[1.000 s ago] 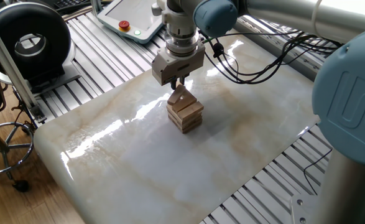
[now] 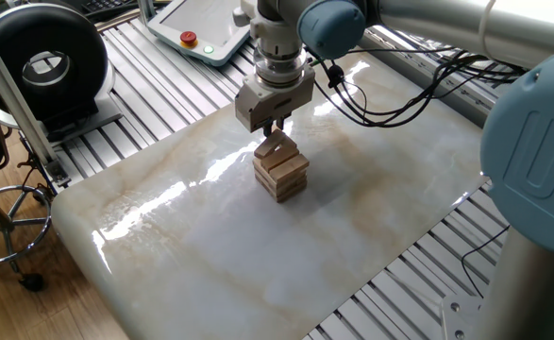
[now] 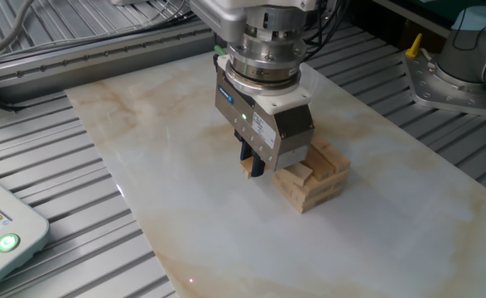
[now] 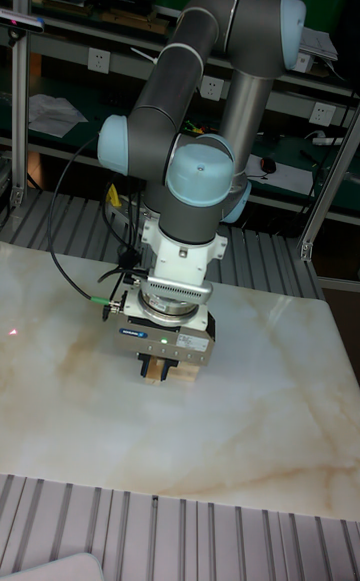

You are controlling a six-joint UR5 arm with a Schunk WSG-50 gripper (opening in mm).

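Note:
A small stack of pale wooden blocks [image 2: 281, 179] stands near the middle of the marbled board. At its top, one block [image 2: 269, 145] sits at an angle to those below. My gripper [image 2: 274, 127] is low, beside the top of the stack on its far side. In the second exterior view, a wooden block [image 3: 247, 168] shows at the dark fingers [image 3: 257, 165], left of the stack [image 3: 315, 192]. From the third view, pale wood [image 4: 156, 375] fills the space between the fingertips; the gripper appears shut on it. The gripper's body partly hides the stack there.
Bare, glossy board [image 2: 192, 264] surrounds the stack, with slatted metal table beyond its edges. A teach pendant [image 2: 201, 28] with a red button lies at the back. Black cables [image 2: 390, 118] hang from the arm.
The gripper and arm have shifted very slightly to the right in the first exterior view. The stack looks unmoved, except for the angled block at its top, which has shifted slightly.

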